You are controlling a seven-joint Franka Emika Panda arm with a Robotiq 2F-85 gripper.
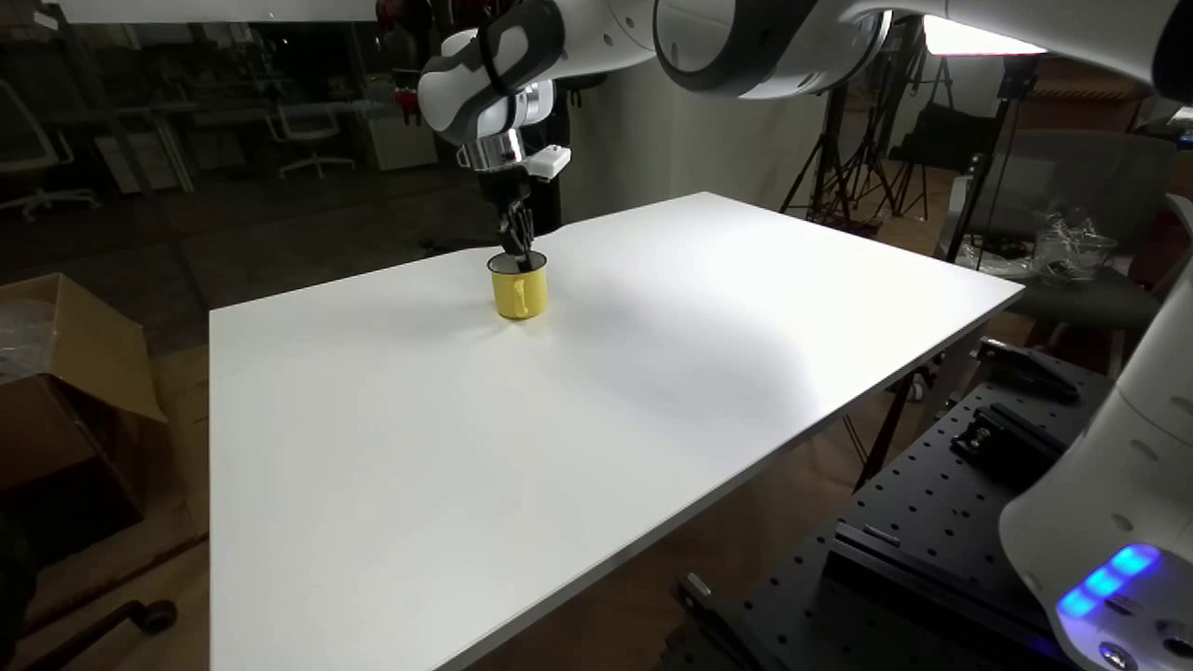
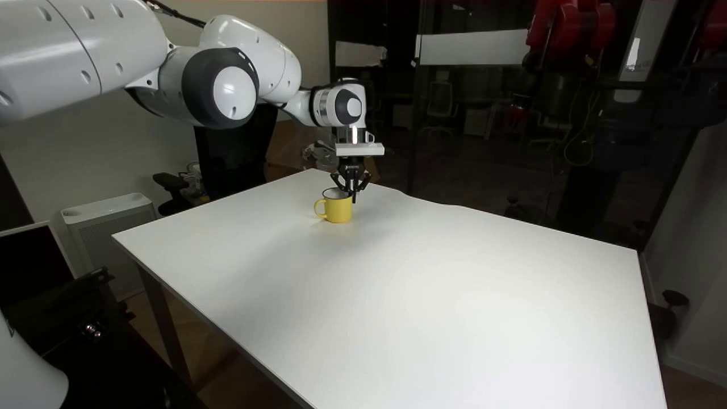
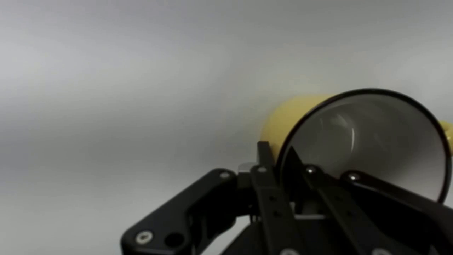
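A yellow mug (image 1: pixel 517 297) with a dark rim stands upright near the table's far edge in exterior view 1. Its handle points toward that camera, and in exterior view 2 the mug (image 2: pixel 337 209) shows its handle at the left. My gripper (image 2: pixel 354 197) points straight down and is shut on the mug's wall. From the wrist view, one finger of the gripper is inside the mug (image 3: pixel 373 136) and the other is outside, with the rim pinched between them. Whether the mug's base touches the table or hovers just above it, I cannot tell.
The white table (image 1: pixel 447 470) is otherwise bare, with wide free room on the near side of the mug. Behind the mug, the table's far edge is close. A cardboard box (image 1: pixel 78 380) sits off the table at the left.
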